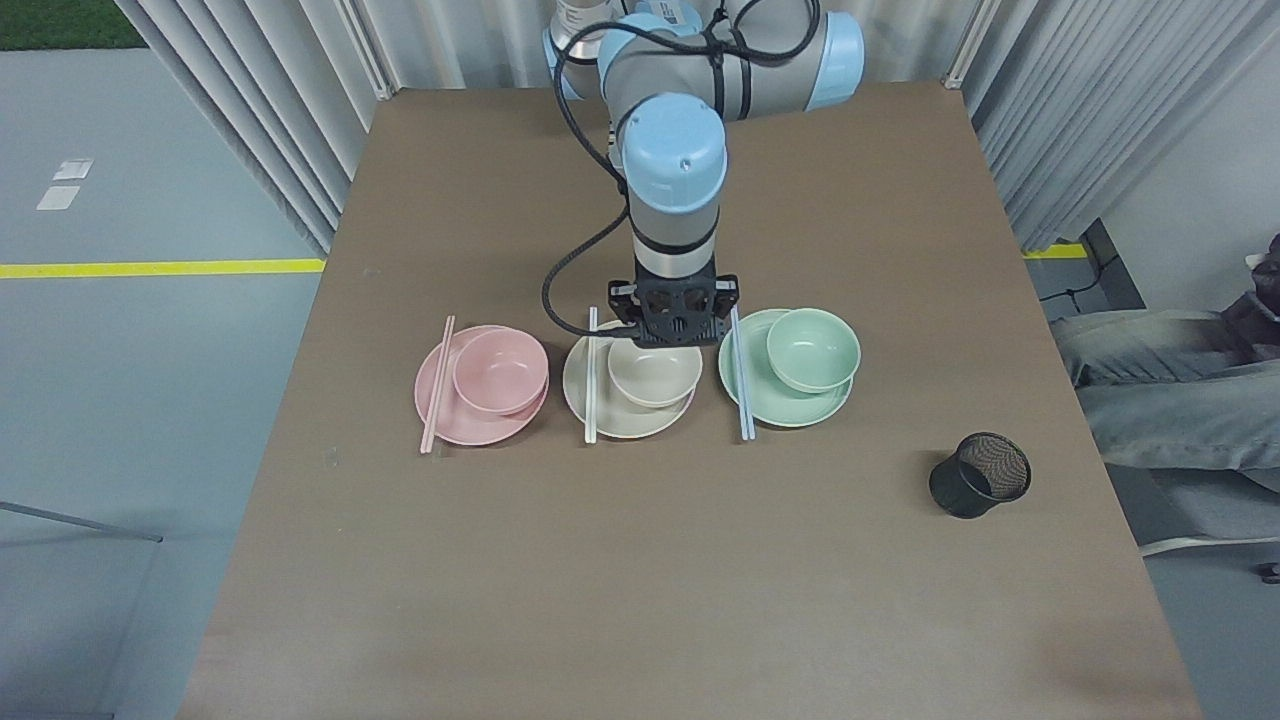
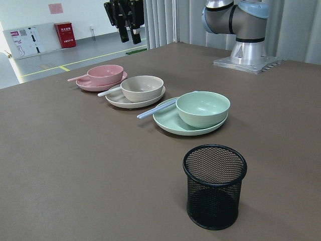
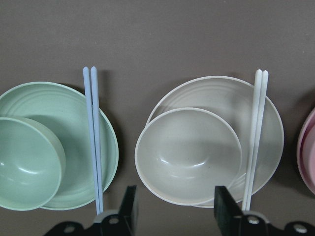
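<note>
My black gripper (image 1: 673, 314) hangs above the white and green place settings, fingers apart and empty in the wrist view. A white bowl (image 3: 188, 155) sits on a white plate (image 3: 256, 182), with white chopsticks (image 3: 255, 128) across it. A green bowl (image 3: 27, 167) sits on a green plate (image 3: 78, 162), with pale blue chopsticks (image 3: 94, 132) across that plate. To the left in the front view, a pink bowl (image 1: 501, 370) sits on a pink plate (image 1: 462, 426) with pink chopsticks (image 1: 437, 384).
A black mesh pen cup (image 1: 978, 478) stands right of the green setting. The table's (image 1: 684, 576) front half is clear. A seated person's legs show beyond the right edge.
</note>
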